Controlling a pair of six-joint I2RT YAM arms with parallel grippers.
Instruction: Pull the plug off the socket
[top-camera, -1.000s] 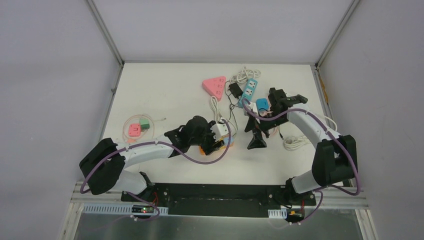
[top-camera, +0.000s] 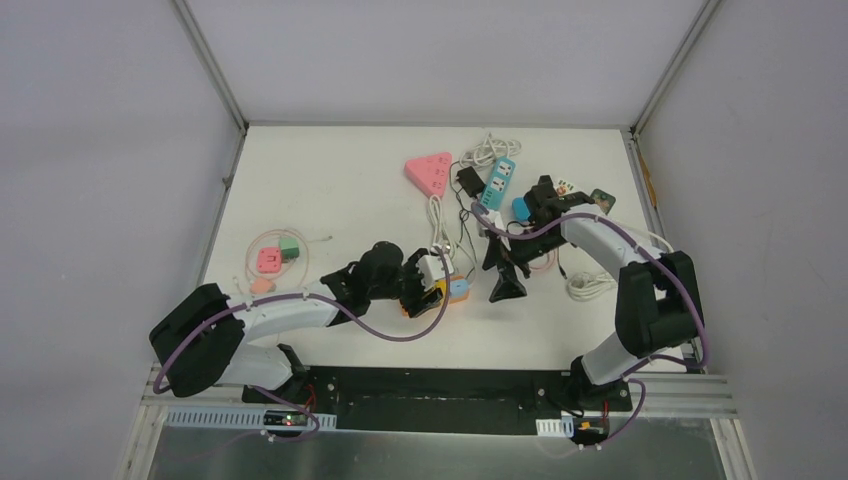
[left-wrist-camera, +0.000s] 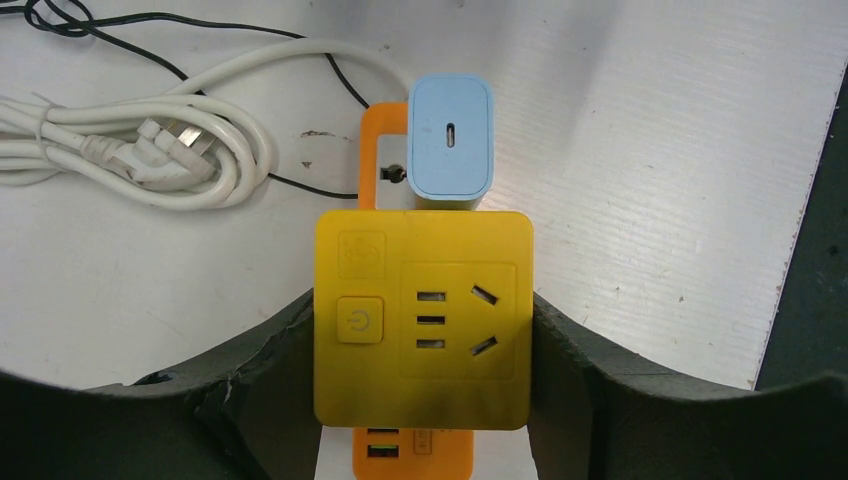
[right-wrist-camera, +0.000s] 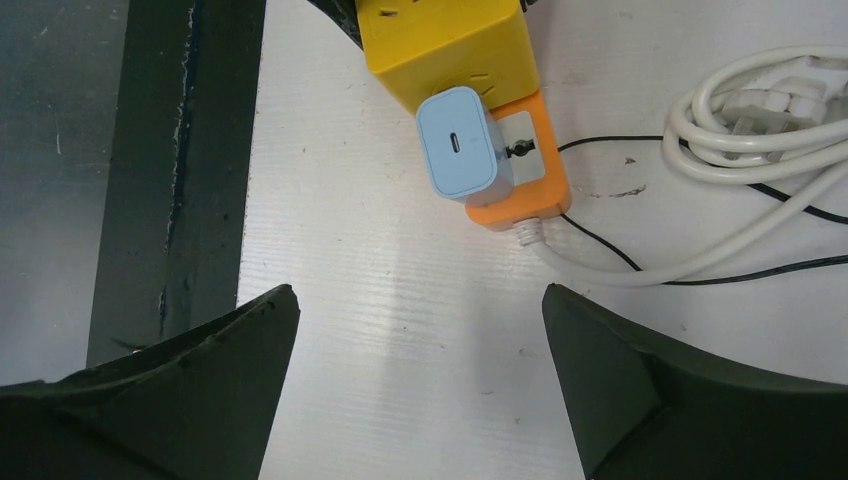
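A yellow cube plug (left-wrist-camera: 465, 400) with sockets on its face sits between the fingers of my left gripper, which is shut on it. Below the cube lies an orange power strip; in the right wrist view the cube covers part of that strip, and whether it is still seated cannot be told. A pale blue charger (left-wrist-camera: 450, 140) stands on the strip's other end, beside the cube. My right gripper is open over bare table, nothing between its fingers, with the charger ahead of it.
White coiled cable (left-wrist-camera: 190, 150) and thin black wire lie near the strip. Farther back are a pink triangular block (top-camera: 429, 172), a black adapter (top-camera: 470, 181) and a blue strip (top-camera: 498, 182). Pink and green blocks lie at left. The back left of the table is clear.
The left gripper has shifted slightly left and toward the table's front. My right gripper has moved a little left. The white cable by the strip has shifted slightly.
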